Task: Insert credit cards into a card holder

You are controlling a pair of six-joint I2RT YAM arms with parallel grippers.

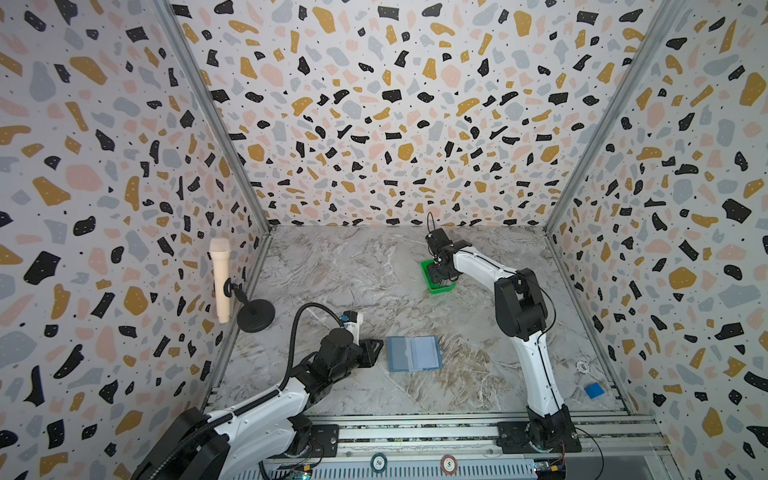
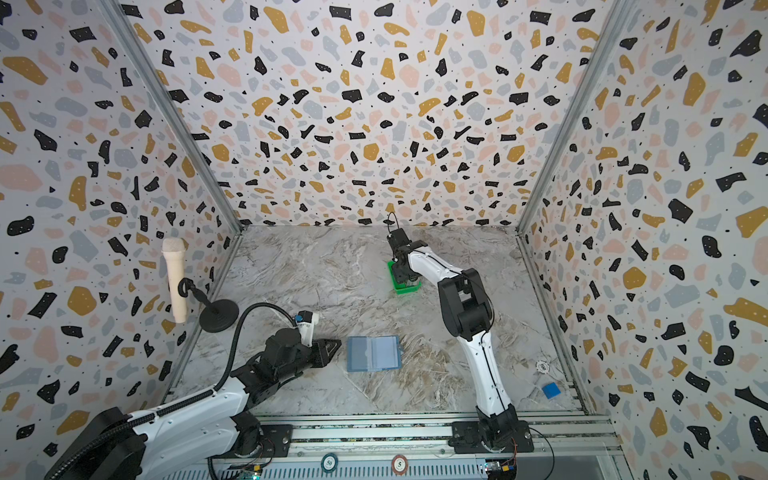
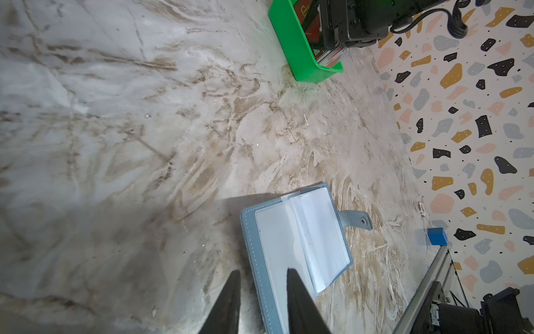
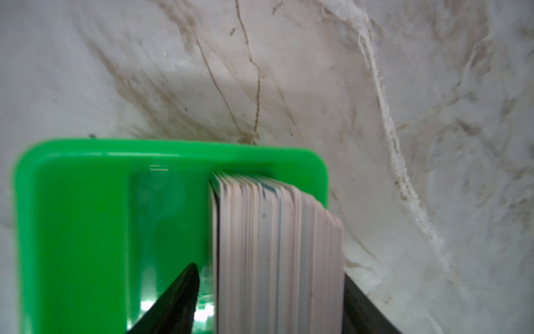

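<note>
A row of cards [image 4: 256, 222] stands on edge, packed together, against one side of a green tray [image 4: 167, 145]. My right gripper reaches down into that tray with its fingers on either side of the stack. Bare space shows between the left-hand finger [image 4: 186, 289] and the cards; the other finger is partly hidden behind them. The blue-grey card holder [image 3: 325, 233] lies spread open on the table, white pages up, its strap sticking out at the right. Left of the holder, in the top left view, my left gripper [image 1: 374, 353] hangs open, holding nothing.
A black stand with a beige post [image 1: 221, 280] is at the left side of the table [image 1: 344, 264]. A small blue block [image 1: 593, 390] lies near the front right corner. Bare tabletop separates the tray from the holder.
</note>
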